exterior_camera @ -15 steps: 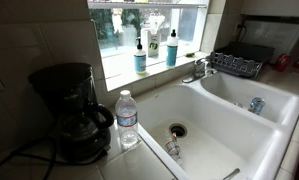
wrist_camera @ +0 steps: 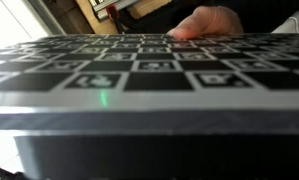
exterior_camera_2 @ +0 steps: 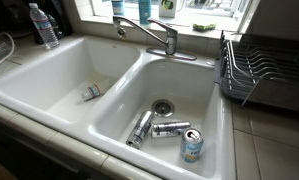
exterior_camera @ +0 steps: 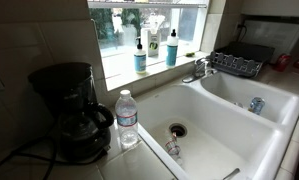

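A checkered calibration board (wrist_camera: 159,70) fills much of the wrist view, its pale edge close to the camera. A person's hand (wrist_camera: 207,22) rests at the far side of the board. No gripper fingers can be made out in any view. The white double sink (exterior_camera_2: 99,140) is empty of any arm. In one basin lies a small clear container (exterior_camera_2: 91,93); in the other, several cans lie around the drain (exterior_camera_2: 163,107), and one blue and white can (exterior_camera_2: 192,145) stands upright.
A water bottle (exterior_camera: 126,119) stands on the counter between the coffee maker (exterior_camera: 79,115) and the sink. The faucet (exterior_camera_2: 167,38) rises behind the basins. A dish rack (exterior_camera_2: 264,70) sits at the right. Pump bottles (exterior_camera: 141,56) line the windowsill.
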